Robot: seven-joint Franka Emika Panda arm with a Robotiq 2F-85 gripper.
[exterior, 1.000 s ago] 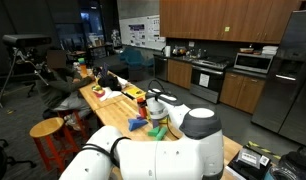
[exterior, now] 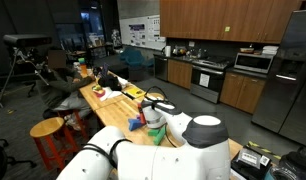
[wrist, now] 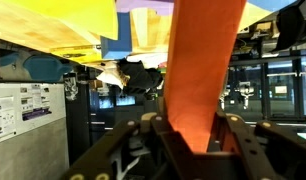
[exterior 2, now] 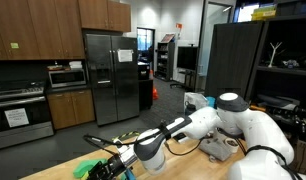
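Note:
A long orange-red object (wrist: 196,60) fills the upper middle of the wrist view, close to the camera. Its lower end sits between the dark fingers of my gripper, which is shut on it. From this close I cannot tell what the object is. In exterior view 1 a blue piece (exterior: 135,124) and a green piece (exterior: 157,134) lie on the wooden table near the arm's end. Small size and the arm hide the fingers in both exterior views.
The wooden table (exterior: 101,112) runs away to the far left, with paper and several small items on it. A red stool (exterior: 48,130) stands beside it. Kitchen cabinets and a steel refrigerator (exterior: 291,85) stand well behind the arm.
The arm's end has shifted slightly over the table near the blue and green pieces, and more of them is covered now. The surroundings look unchanged.

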